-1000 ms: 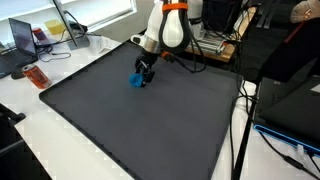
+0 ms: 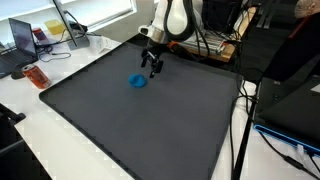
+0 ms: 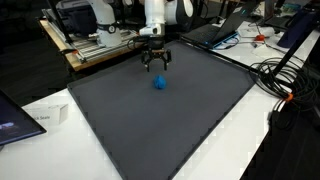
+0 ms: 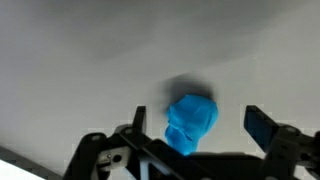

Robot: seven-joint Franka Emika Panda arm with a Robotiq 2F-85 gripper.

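A small blue object, soft-looking like crumpled cloth (image 2: pixel 137 80), lies on the dark mat; exterior view 2 has the blue cloth (image 3: pixel 159 82) just in front of the arm. My gripper (image 2: pixel 152 67) is open above the mat, behind and to the side of the cloth. From the wrist, the blue cloth (image 4: pixel 190 122) appears between the spread fingers of the gripper, below them and touching neither. Nothing is held.
The dark mat (image 2: pixel 140 125) is bare around the cloth. An orange-red can (image 2: pixel 37 77) and a laptop (image 2: pixel 24 38) stand off the mat's far left. Black cables (image 3: pixel 285 90) lie beyond the mat's edge in exterior view 2.
About a second ago, the gripper was down at the blue cloth. Now it has risen and drawn back from it, and the cloth lies on the mat clear of the fingers.
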